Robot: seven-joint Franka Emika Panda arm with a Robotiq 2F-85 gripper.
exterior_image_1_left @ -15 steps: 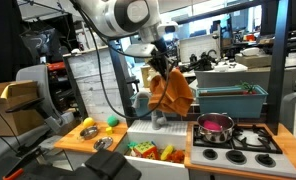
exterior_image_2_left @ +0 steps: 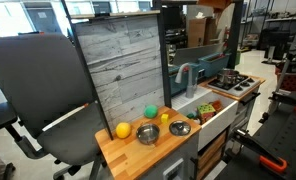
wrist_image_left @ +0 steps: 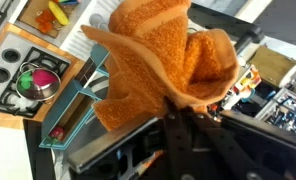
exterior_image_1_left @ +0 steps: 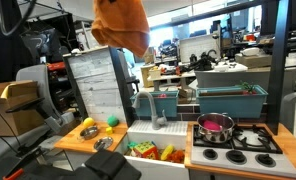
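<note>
An orange cloth (wrist_image_left: 163,55) fills much of the wrist view, bunched and hanging in folds. At its lower end my gripper is shut on the cloth, which hides most of the fingertips. High up in exterior view 1 the same cloth (exterior_image_1_left: 121,22) hangs well above the counter, left of the middle, with the gripper itself out of the picture. Exterior view 2 has only a strip of orange-brown (exterior_image_2_left: 210,3) at its top edge, too little to be sure of.
Below stand a sink with a faucet (exterior_image_1_left: 148,103) and toy food (exterior_image_1_left: 156,152) in its basin, and a stove (exterior_image_1_left: 236,147) with a pot (exterior_image_1_left: 215,127). Metal bowls (exterior_image_2_left: 148,133) lie on the left counter. A teal bin (exterior_image_1_left: 231,101) sits behind the stove.
The cloth has risen and moved left, from near the sink and teal bins to the top of exterior view 1.
</note>
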